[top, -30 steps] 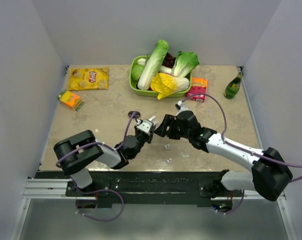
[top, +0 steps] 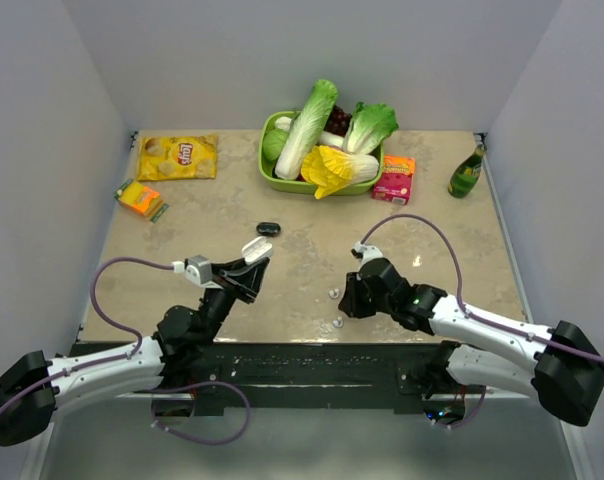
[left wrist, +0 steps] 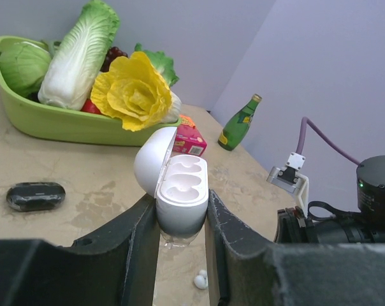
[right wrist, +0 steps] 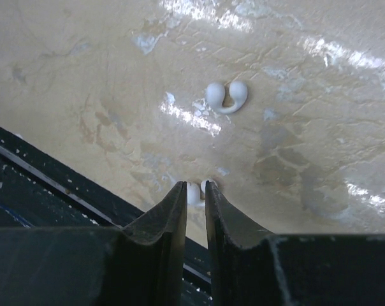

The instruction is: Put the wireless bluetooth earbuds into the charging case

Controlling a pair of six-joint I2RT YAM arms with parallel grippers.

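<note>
The white charging case (left wrist: 180, 191), lid raised and wells empty, is held upright in my left gripper, shut on it. Two white earbuds (right wrist: 215, 95) lie on the table; the second is partly behind my right gripper's fingertips. My right gripper points down above them, fingertips apart by a narrow gap; whether anything is between them is unclear. In the top view the case (top: 257, 250) is left of centre.
A black oblong object (top: 268, 229) lies mid-table. The vegetable basket (top: 267, 170), chips bag (top: 177, 157), pink box (top: 394, 180) and green bottle (top: 465, 172) stand toward the back. The centre is mostly bare.
My left gripper has moved left with the case, away from the middle. My right gripper has moved toward the near edge, down by the earbuds.
</note>
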